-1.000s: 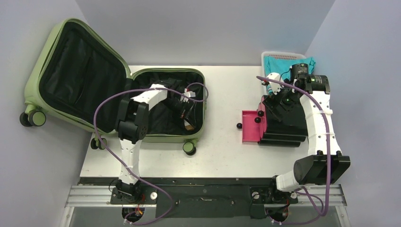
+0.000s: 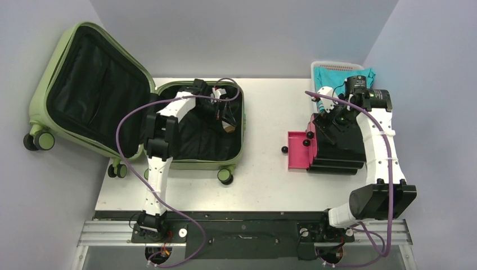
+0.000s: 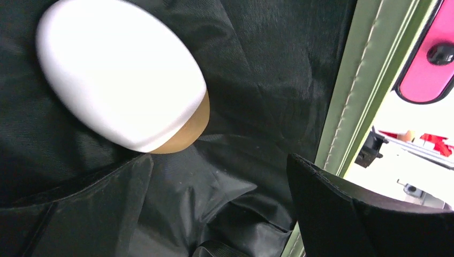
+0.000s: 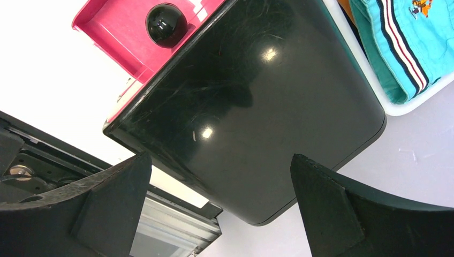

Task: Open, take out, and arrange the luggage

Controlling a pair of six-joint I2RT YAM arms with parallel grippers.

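The green suitcase (image 2: 59, 73) lies open at the left. My left gripper is down inside its base, open, above the dark lining. Just beyond its fingers lies a white rounded item with a tan edge (image 3: 120, 69), partly visible in the top view beside the wrist. My right gripper stands open over the glossy black top (image 4: 251, 91) of a pink-fronted drawer unit at the right, nothing held.
A pink drawer (image 2: 298, 152) sticks out with black knobs nearby. Behind the unit a white basket (image 4: 404, 107) holds turquoise cloth (image 4: 401, 48). The table's middle (image 2: 264, 191) is clear.
The left arm has moved toward the back and slightly right within the suitcase base, bringing the white-and-tan item along. The right arm is unchanged.
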